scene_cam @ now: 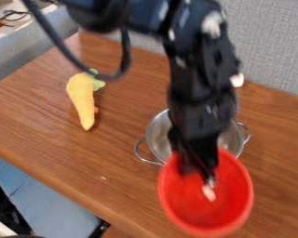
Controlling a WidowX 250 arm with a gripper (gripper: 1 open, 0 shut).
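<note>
A red bowl (189, 206) sits at the lower right of the table, in front of a steel pot (160, 130) with wire handles. My gripper (204, 177) reaches down from above to the back part of the red bowl, blurred; whether it is open or shut on anything is unclear. The arm covers much of the pot. A yellow toy (83, 100) with a greenish end lies on the left of the table.
The wooden table (52, 130) is otherwise clear at the right. A grey wall (276, 46) rises at the back. The table's front edge drops away at the lower left.
</note>
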